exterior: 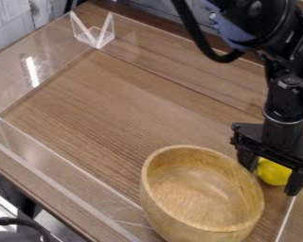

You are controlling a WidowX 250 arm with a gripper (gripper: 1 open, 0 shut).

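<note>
My black gripper (269,169) is low at the right edge of the camera view, open, its fingers straddling a yellow rounded object (272,173), which is partly hidden behind them. A large cream oval bowl (189,197) stands just left of and in front of it at the bottom.
A wooden table (110,113) is clear across the middle and left. A clear acrylic V-shaped stand (94,30) sits at the far upper left. A lighter board strip lies at the lower right edge beside the gripper.
</note>
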